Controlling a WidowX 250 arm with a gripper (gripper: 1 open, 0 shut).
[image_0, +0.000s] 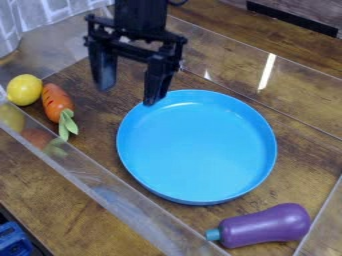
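My black gripper (130, 80) hangs open at the upper middle, above the wooden table, just behind and left of a round blue plate (197, 147), with nothing between its fingers. An orange carrot (56, 103) with a green top lies at the left, beside a yellow lemon (24, 88). A purple eggplant (267, 224) lies at the lower right, in front of the plate.
Clear plastic walls run along the left and lower edges. A blue object (14, 240) sits in the bottom left corner. The wooden surface (281, 90) at the upper right is clear.
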